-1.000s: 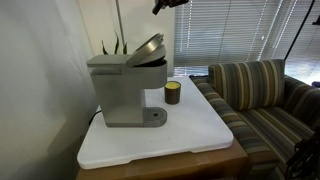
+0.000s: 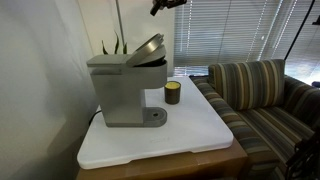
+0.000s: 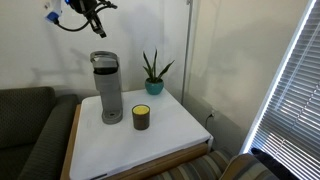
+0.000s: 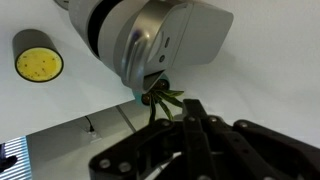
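Note:
The grey coffee maker (image 2: 130, 88) stands upright on a white tabletop (image 2: 95, 147). Its rounded lid (image 2: 148, 50) is tilted up. Beside it is a dark mug (image 2: 173, 96), whose round yellow top (image 4: 38, 64) shows in the wrist view. My gripper is a dark shape at the lower right of the wrist view, well above the table and touching nothing. It is shut, with nothing showing between its fingers. Only a small dark part of the arm shows at the top of exterior view 1.
A plant in a teal pot (image 3: 154, 86) stands behind the coffee maker near the wall. A striped sofa (image 2: 250, 95) and a dark sofa (image 3: 25, 125) flank the table. The front part of the tabletop is clear.

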